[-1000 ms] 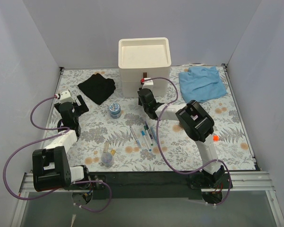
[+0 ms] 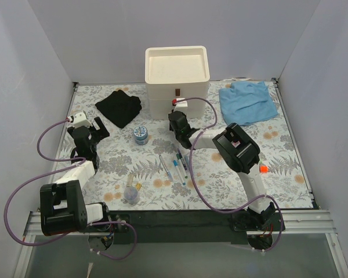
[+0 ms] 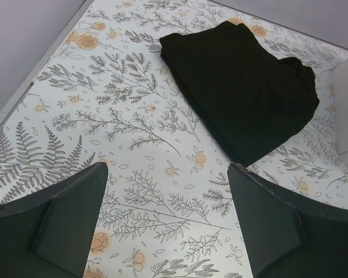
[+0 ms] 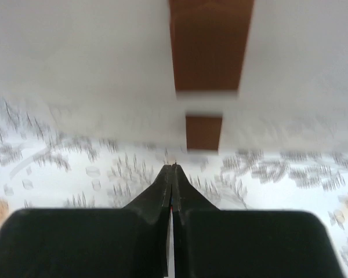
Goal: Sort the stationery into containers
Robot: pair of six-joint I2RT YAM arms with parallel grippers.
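Note:
A white drawer unit (image 2: 162, 95) stands at the back centre with a brown handle (image 4: 210, 49) on its front; a smaller brown handle (image 4: 203, 133) shows below it. My right gripper is shut just in front, its fingertips meeting with nothing between them and both handles outside them. Several pens and markers (image 2: 178, 172) lie on the table's middle, partly under the right arm. At the left side my left gripper (image 2: 88, 127) stands apart, and in its wrist view the fingers (image 3: 296, 223) are wide open over bare cloth.
Behind the left gripper lies a black cloth (image 2: 119, 108); a blue cloth (image 2: 247, 103) is at the back right. A blue-and-white round container (image 2: 140, 135) stands left of centre, a clear cup (image 2: 131, 194) near the front edge. An orange item (image 2: 263, 169) lies at right.
My right gripper closed its fingers at the front of the white drawer unit without catching hold of either brown handle.

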